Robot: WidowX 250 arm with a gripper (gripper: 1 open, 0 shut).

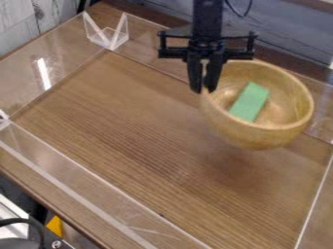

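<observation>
My gripper point(204, 66) hangs from the dark arm at the top centre, its fingertips at the near left rim of a tan wooden bowl point(283, 117); whether it holds the rim is hard to tell. A green block point(248, 104) lies inside the bowl, which looks tilted toward the camera.
A clear plastic V-shaped piece point(107, 32) stands at the back left. The wooden tabletop point(117, 146) is clear across the left and front. A raised edge runs along the back right.
</observation>
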